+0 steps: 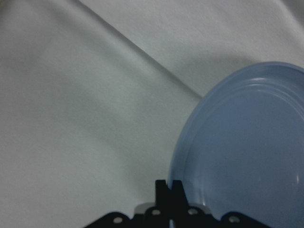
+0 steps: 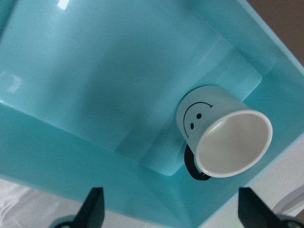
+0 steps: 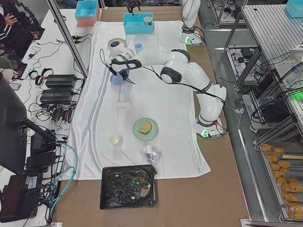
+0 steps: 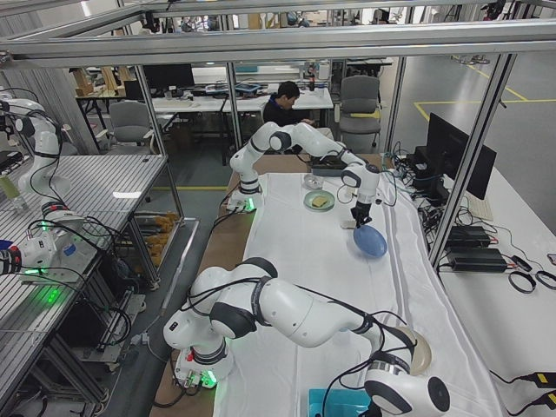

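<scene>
A blue plate [image 1: 242, 147] hangs from my left gripper, which is shut on its rim in the left wrist view; in the right camera view that plate [image 4: 370, 243] is over the white cloth. My right gripper is open above a teal bin [image 2: 118, 80]. Inside the bin a white mug [image 2: 204, 114] with a smiley face and black handle stands upright near the wall, nothing between the fingers.
A green plate [image 3: 137, 135] with a bread-like piece, a pale cup [image 3: 114, 139], a silver crumpled item [image 3: 150, 153], a beige plate [image 4: 422, 352] and a small blue cup [image 3: 138, 46] stand on the cloth. A black tray [image 3: 128, 203] lies at the near edge.
</scene>
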